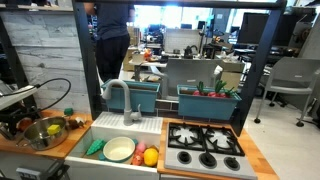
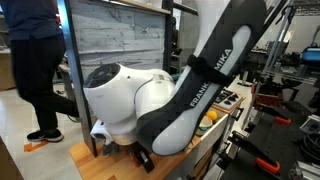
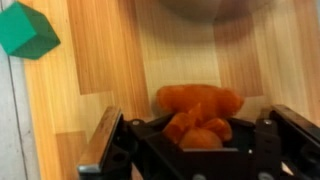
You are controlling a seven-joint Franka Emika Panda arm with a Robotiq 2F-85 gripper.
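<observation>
In the wrist view an orange object (image 3: 200,100), made of rounded pieces, lies on the wooden counter (image 3: 100,55). My gripper is open around its near part, with a finger (image 3: 103,140) to the left and the other to the right. Some gap shows on both sides; its lower end is hidden by the gripper body. In exterior view 1 the gripper (image 1: 12,128) is low at the far left, beside a metal pot (image 1: 45,138). From exterior view 2 the arm hides most of the counter there.
The metal pot's rim (image 3: 205,8) is just ahead, with a yellow item inside it. A green block (image 3: 28,30) sits at the counter's left edge. Right of the pot is a sink (image 1: 88,140) holding a bowl and toy food, then a stove (image 1: 205,150).
</observation>
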